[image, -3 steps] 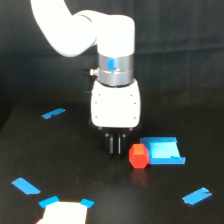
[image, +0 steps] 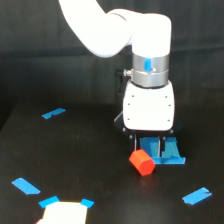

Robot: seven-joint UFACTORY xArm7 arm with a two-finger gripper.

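A red block with a six-sided face (image: pixel 142 162) rests on the dark table in the camera view, turned at a slant. It lies at the front left edge of a blue square (image: pixel 170 158) marked on the tabletop, partly overlapping it. My gripper (image: pixel 149 146) is low, just behind the block and above the square. Its two dark fingers look spread apart, so it appears open. The block hides part of the space below the left finger; whether they touch is unclear.
Blue tape strips lie at the left (image: pixel 26 186), back left (image: pixel 54 113) and front right (image: pixel 197 196). A pale object (image: pixel 64 213) shows at the bottom edge. Most of the left table is bare.
My gripper has moved right, from left of the block to behind it, and its fingers look wider apart. The block has turned and shifted slightly right and toward the camera.
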